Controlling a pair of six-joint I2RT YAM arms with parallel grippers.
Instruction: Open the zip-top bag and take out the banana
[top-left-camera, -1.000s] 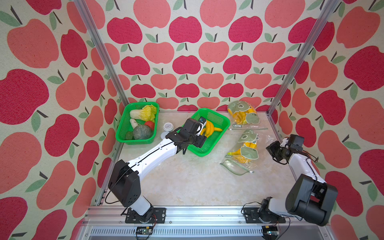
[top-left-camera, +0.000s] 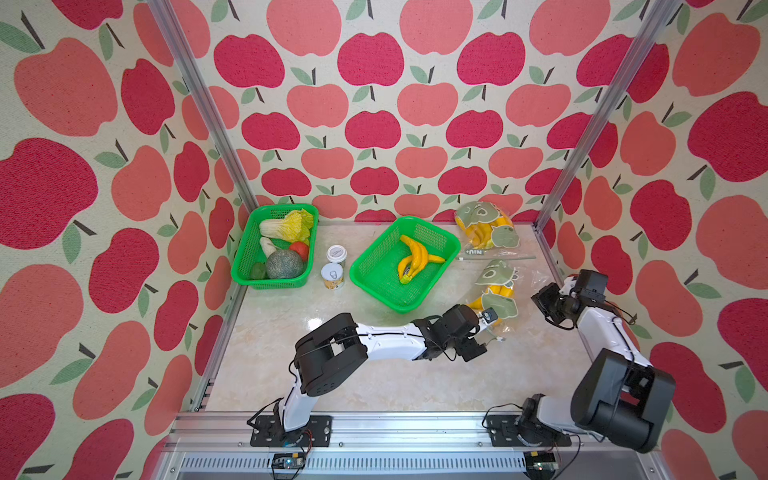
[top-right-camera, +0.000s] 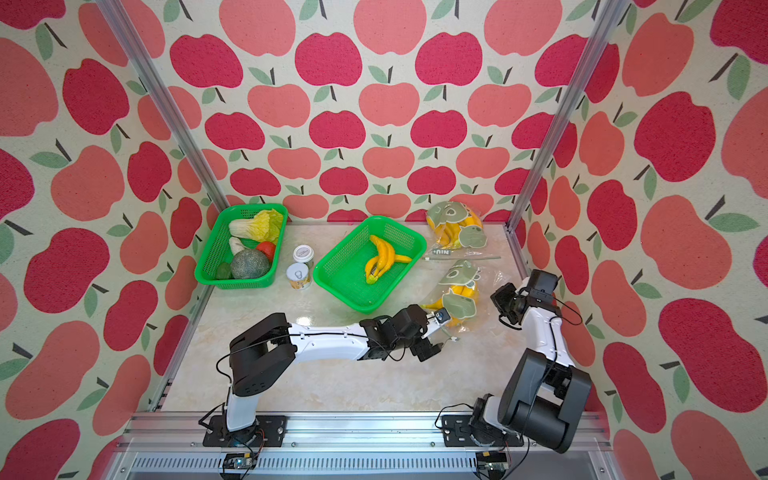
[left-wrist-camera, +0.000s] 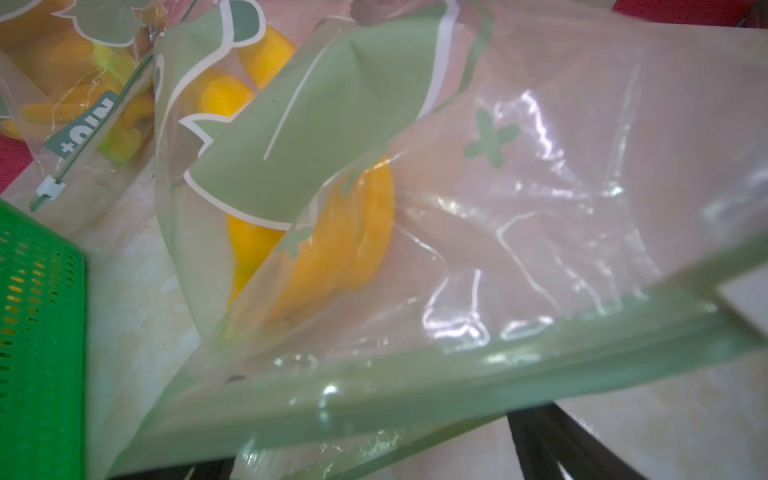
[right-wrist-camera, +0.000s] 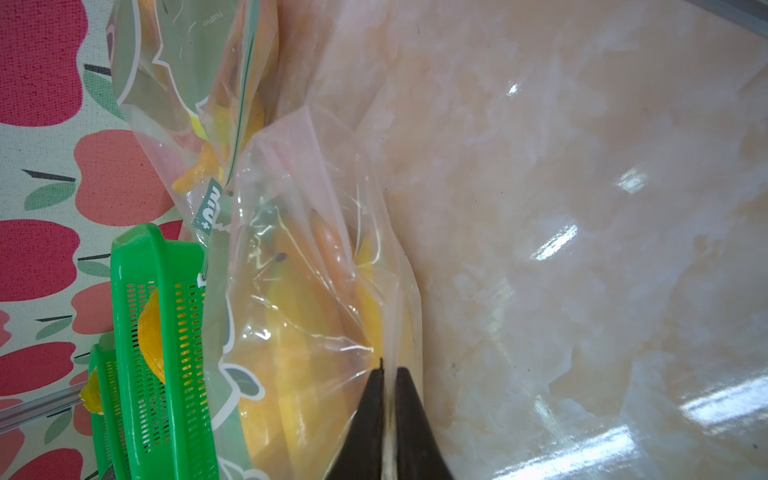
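Observation:
A clear zip bag with green print holds bananas on the right of the table. My left gripper is at the bag's front end, open, its fingers partly under the green zip edge in the left wrist view. My right gripper is at the bag's far right end, shut, with clear plastic at its fingertips; whether it pinches any is unclear. A second bag of bananas lies behind.
A green basket with bananas is left of the bags. Further left stand two small tubs and a basket of vegetables. The front of the table is clear.
My left arm has swung from over the banana basket down and right to the front bag's zip end. The right arm has stayed in place.

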